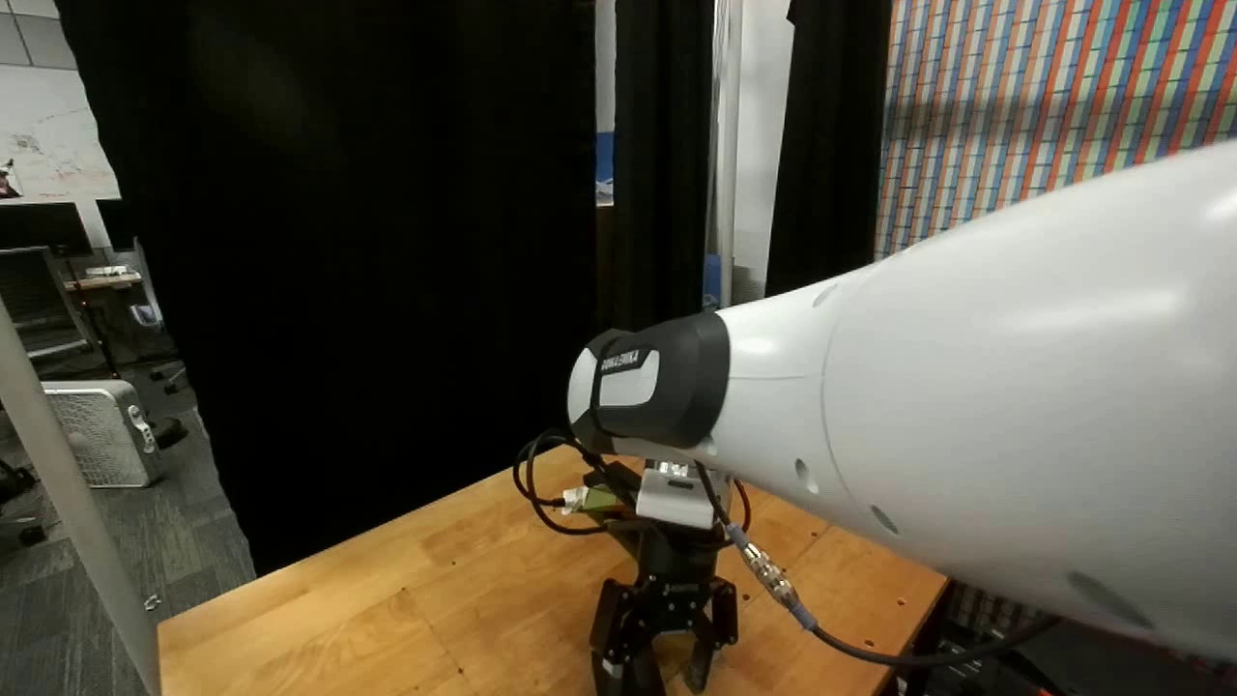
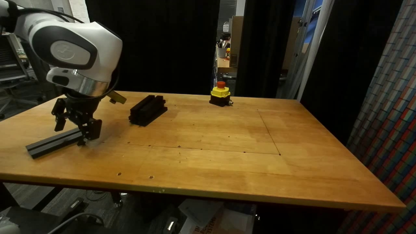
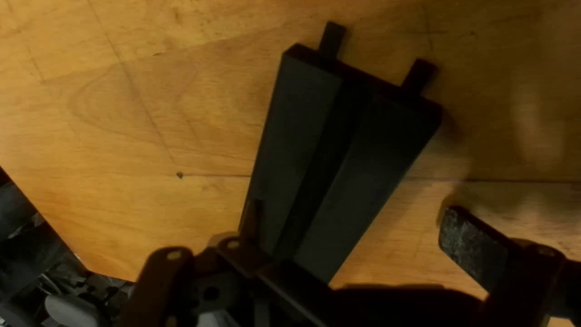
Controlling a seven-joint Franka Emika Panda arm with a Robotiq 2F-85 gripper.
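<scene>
A dark grey grooved bar point(image 2: 52, 144) lies flat at the left of the wooden table. In the wrist view the bar point(image 3: 321, 158) runs up from between the fingers, with two small black prongs point(image 3: 419, 76) at its far end. My gripper is open around the near part of the bar. One finger appears close along the bar's left side; the other finger point(image 3: 474, 250) stands well clear to the right. In exterior view 2, my gripper point(image 2: 76, 128) points down, low over the table at the bar. Whether a finger touches the bar, I cannot tell.
A black ribbed block point(image 2: 148, 110) sits on the table to the right of the gripper. Farther back stands a yellow box with a red button point(image 2: 220, 93). The middle and right of the table point(image 2: 241, 132) are otherwise clear.
</scene>
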